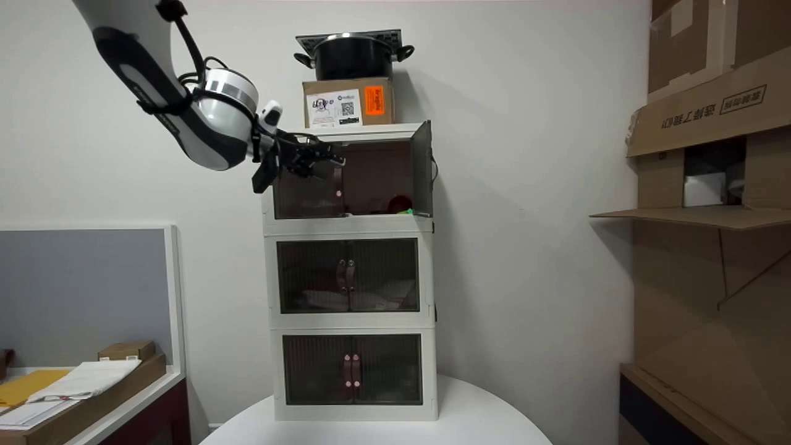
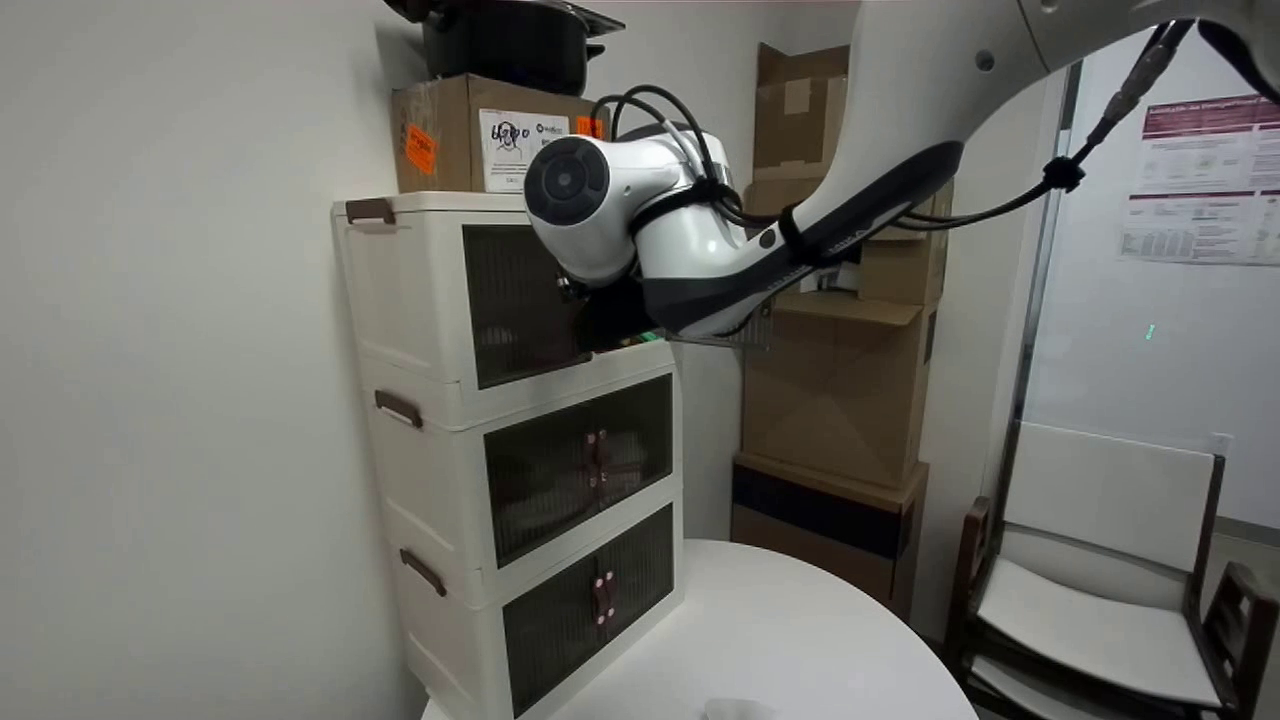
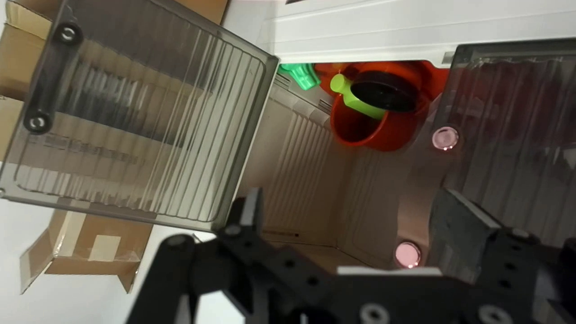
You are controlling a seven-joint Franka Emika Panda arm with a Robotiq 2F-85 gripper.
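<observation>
The white cabinet [image 1: 348, 225] has three tiers. On its top tier the right door [image 1: 422, 169] stands swung open, and the left door [image 1: 300, 189] is shut. My gripper [image 1: 337, 161] hovers in front of this top tier, near the left door's handle. In the wrist view its fingers [image 3: 251, 208] are spread wide, with nothing held between them. Inside the top compartment sit a red cup [image 3: 389, 135], a green item [image 3: 302, 75] and a lime-green piece with a black round part [image 3: 383, 91]. The arm mostly hides the gripper in the second exterior view.
A cardboard box [image 1: 346, 102] with a black pot [image 1: 352, 58] on it stands atop the cabinet. The two lower tiers have shut doors [image 1: 348, 275]. Large cardboard boxes [image 1: 704, 296] are stacked at the right. Bare white table [image 1: 482, 415] shows beside the cabinet.
</observation>
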